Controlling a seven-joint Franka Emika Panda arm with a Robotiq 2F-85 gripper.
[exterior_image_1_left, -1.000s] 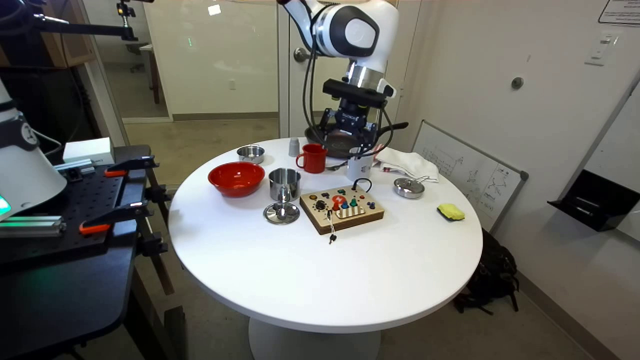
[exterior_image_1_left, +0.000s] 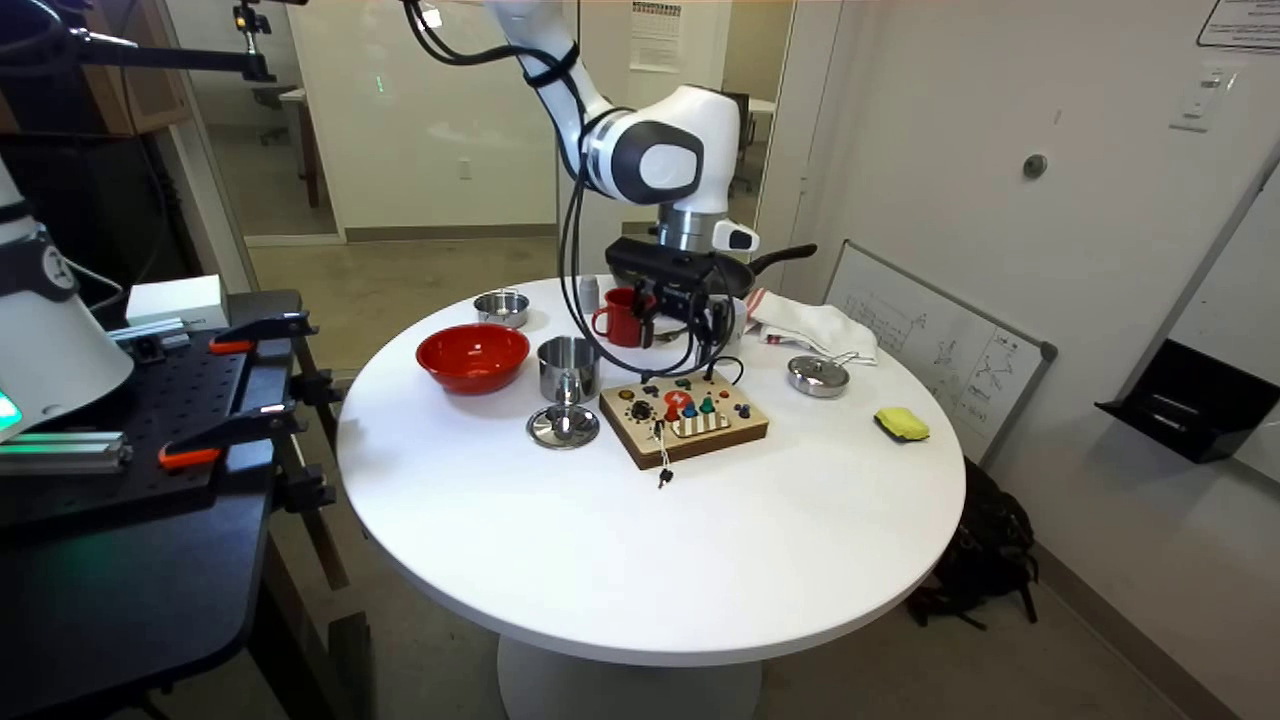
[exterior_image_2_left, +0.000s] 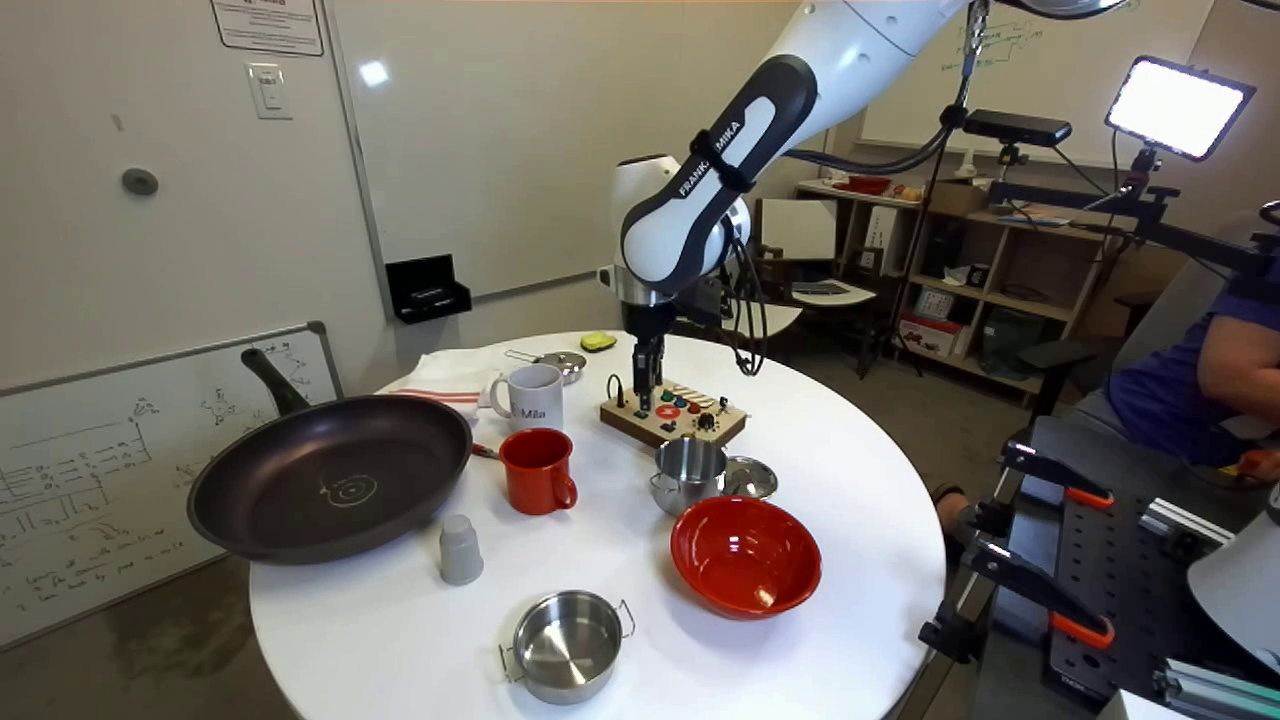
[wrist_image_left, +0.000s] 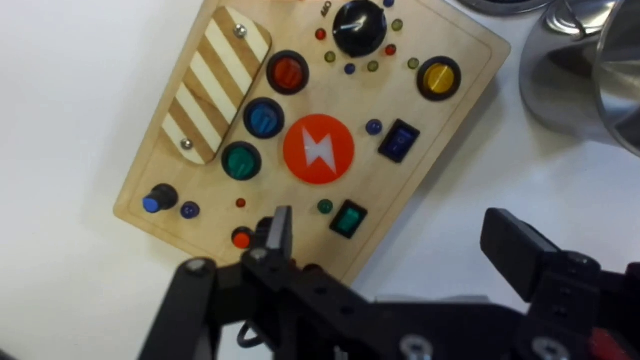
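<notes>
A wooden board with buttons, switches and a black knob (wrist_image_left: 360, 27) lies flat on the white table; this switch board (exterior_image_1_left: 690, 446) is near the table's middle. My gripper is open, its fingers wide apart with nothing held between them. In the wrist view the left finger (wrist_image_left: 279, 231) overlaps the board's lower corner, hiding part of it, while the right finger (wrist_image_left: 510, 255) appears over bare table. Between them, the green rocker switch (wrist_image_left: 348, 219) shows near the board's edge. Exterior view 2 has the gripper low over the board's back end; contact cannot be made out.
Close to the board stand a steel pot (exterior_image_2_left: 690, 472) and its lid (exterior_image_2_left: 751, 478). A red bowl (exterior_image_2_left: 746, 558), red mug (exterior_image_2_left: 536, 468), white mug (exterior_image_2_left: 529, 396) and large pan (exterior_image_2_left: 336, 474) are farther off. The table's front half (exterior_image_1_left: 648, 552) is clear.
My arm has come down and to the left in exterior view 1, bringing the gripper from above the mugs to low by the board. The tabletop objects have stayed put.
</notes>
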